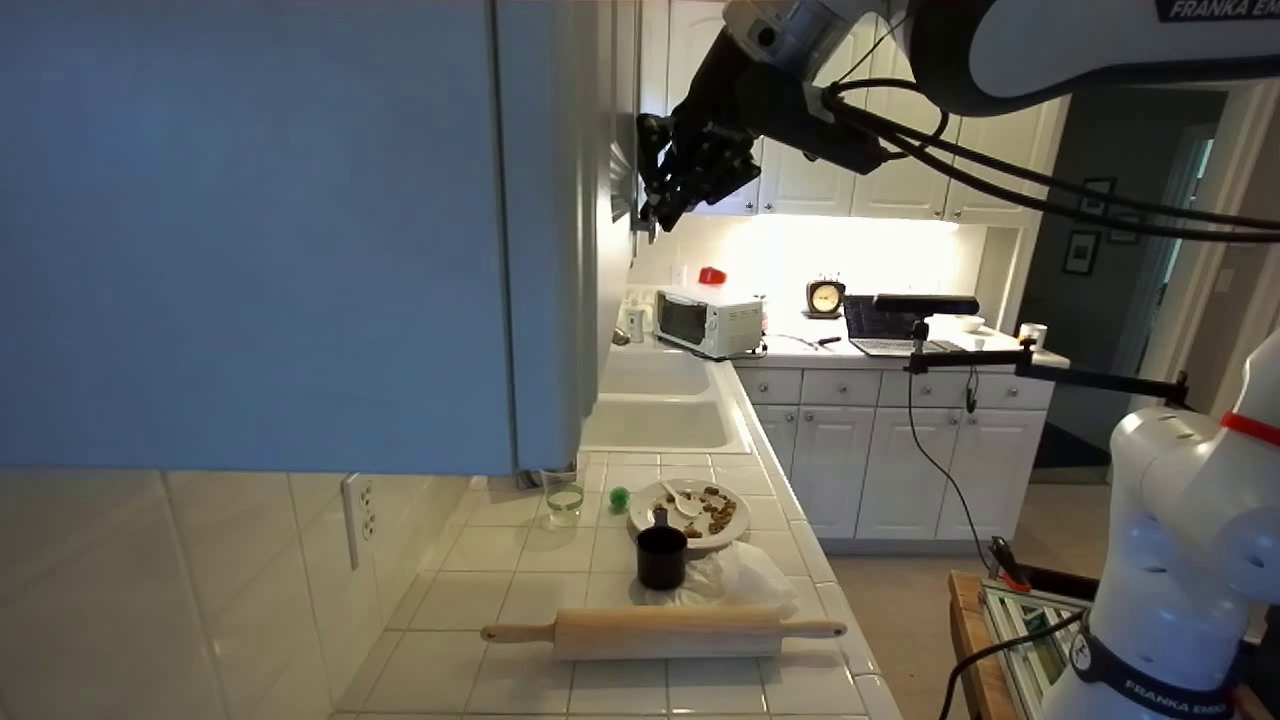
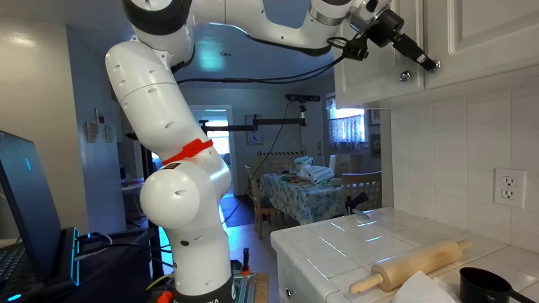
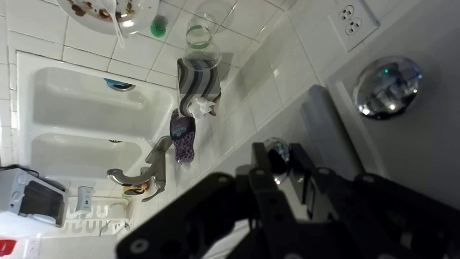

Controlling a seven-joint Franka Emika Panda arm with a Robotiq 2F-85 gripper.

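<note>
My gripper is shut on a shiny round cabinet knob [image 3: 280, 146], with a finger on either side of it in the wrist view. In exterior view 2 the gripper [image 2: 431, 66] reaches the knob [image 2: 437, 65] near the lower corner of a white upper cabinet door [image 2: 485, 35]. That door is slightly ajar. A second knob [image 2: 405, 76] sits on the neighbouring door, apart from the fingers. From exterior view 1 the gripper [image 1: 659, 218] is at the cabinet front, and the held knob is mostly hidden.
Below lie a rolling pin [image 1: 667, 632], a black cup [image 1: 661, 559] and a plate of food bits [image 1: 649, 504]. A striped tissue box [image 3: 199, 82], a purple bottle [image 3: 183, 138] and a faucet [image 3: 158, 166] stand by the sink. Air before the doors is clear.
</note>
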